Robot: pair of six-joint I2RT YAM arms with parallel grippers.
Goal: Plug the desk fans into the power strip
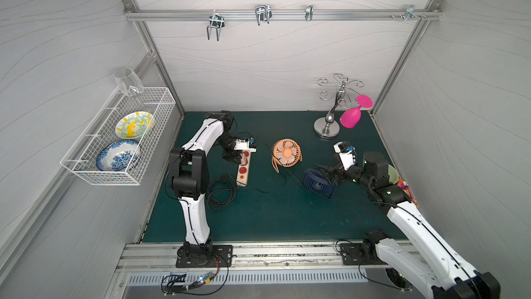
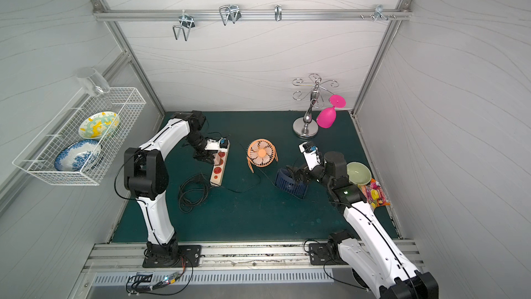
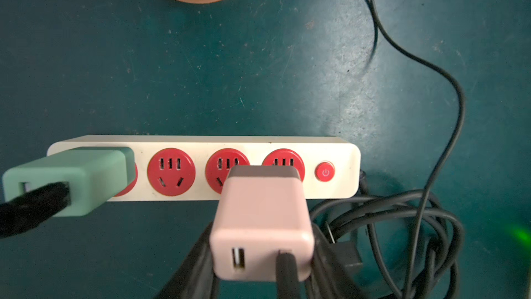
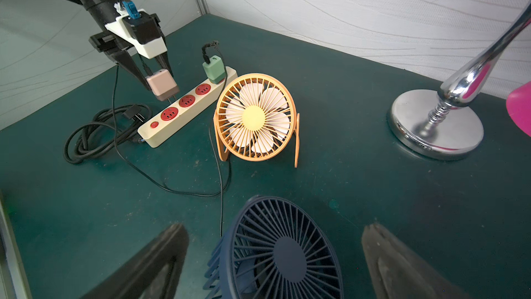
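Note:
A white power strip (image 3: 249, 147) with red sockets lies on the table; in the left wrist view it runs across the middle. My left gripper is shut on a pink plug adapter (image 3: 262, 227), a black cable leading from its back. In the right wrist view, the adapter (image 4: 162, 84) hangs beside the strip (image 4: 179, 127), its prongs showing near the sockets, apparently not inserted. A green adapter (image 3: 83, 180) sits in the far-end socket. An orange fan (image 4: 255, 116) and a navy fan (image 4: 287, 260) stand on the table. My right gripper is open, its fingers on either side of the navy fan.
A coiled black cable (image 4: 91, 130) lies by the strip's switch end. Toward the back right stands a metal stand (image 1: 326, 127) with a pink cup (image 1: 351, 116). A green bowl (image 2: 359, 173) is at the right edge. Table between strip and orange fan is mostly clear.

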